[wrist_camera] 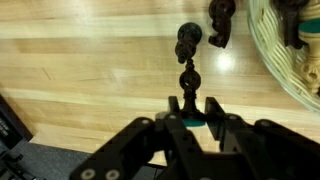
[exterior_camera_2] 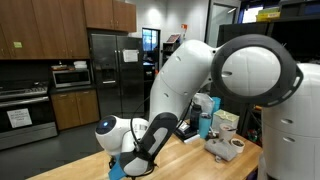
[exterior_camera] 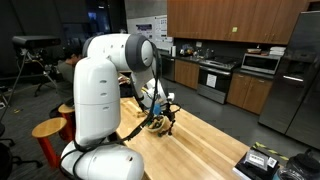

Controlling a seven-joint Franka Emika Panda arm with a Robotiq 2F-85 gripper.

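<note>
In the wrist view my gripper is shut on a dark, narrow-necked item (wrist_camera: 190, 78) with a rounded end. A teal patch shows where it sits between the fingers. Just beyond its tip is another dark knobbed piece (wrist_camera: 188, 38); whether the two touch I cannot tell. A second dark piece (wrist_camera: 221, 22) lies closer to the basket. The woven basket (wrist_camera: 268, 45) stands to the right, with several items inside. From exterior view 1, the gripper appears beside the basket (exterior_camera: 153, 126), low over the table, partly hidden by the arm.
The wooden table (exterior_camera: 195, 148) is mostly bare to the right of the basket. A dark device (exterior_camera: 258, 162) sits at its near right end. In exterior view 2, a teal container (exterior_camera_2: 205, 126) and other items crowd the table's right side.
</note>
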